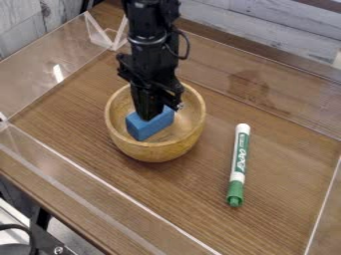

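My black gripper reaches down from the top centre over a round tan bowl, its tip above the bowl's back part. A blue block lies tilted inside the bowl, just below and in front of the gripper. The fingertips are small and dark, and I see nothing held between them; whether they are open or shut is hard to make out.
A white and green marker lies on the wooden table to the right of the bowl. The table's left and front areas are clear. A dark cable hangs at the lower left edge.
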